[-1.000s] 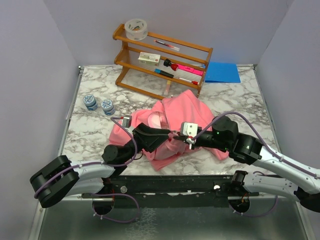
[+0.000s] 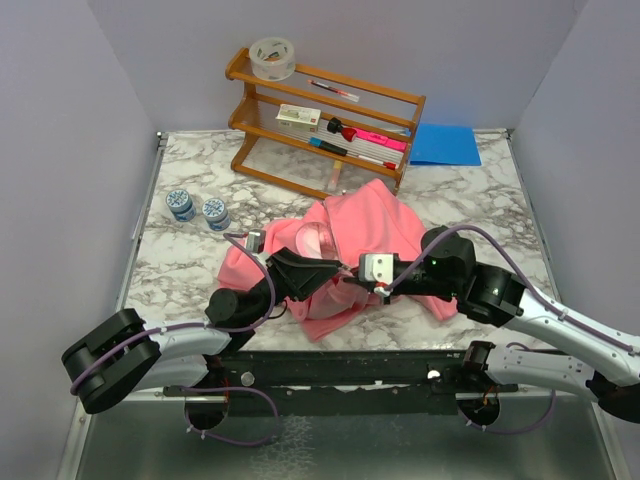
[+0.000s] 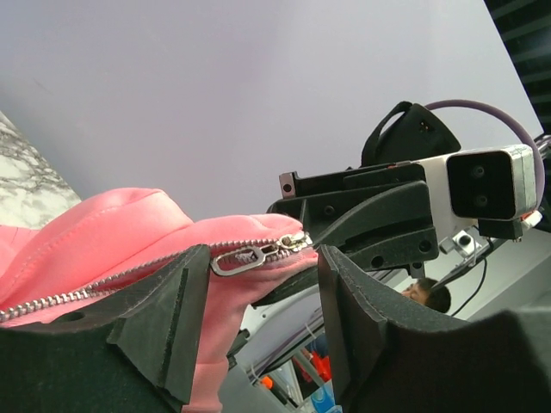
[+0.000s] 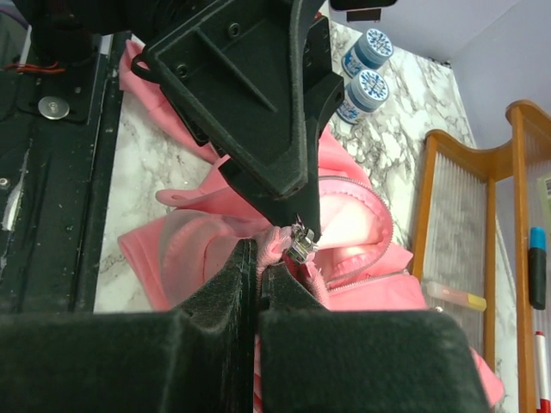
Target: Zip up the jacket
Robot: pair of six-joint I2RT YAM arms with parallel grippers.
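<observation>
The pink jacket [image 2: 375, 225] lies bunched on the marble table, its zipper end lifted between my grippers. In the left wrist view the zipper pull [image 3: 239, 258] and slider [image 3: 291, 242] sit at the top of the raised fabric, between the parted fingers of my left gripper. My right gripper is shut on a pinch of pink fabric beside the metal slider [image 4: 301, 243]. In the top view the tips of my left gripper [image 2: 336, 268] and right gripper almost meet.
A wooden rack [image 2: 240, 80] with pens and boxes stands at the back. Two blue-lidded jars [image 2: 180, 205] are at the left, a blue sheet [image 2: 445, 146] at the back right. Marble table is clear at the right side.
My right gripper has shifted very slightly toward the front left in the top view; my left gripper and the jacket are nearly unchanged.
</observation>
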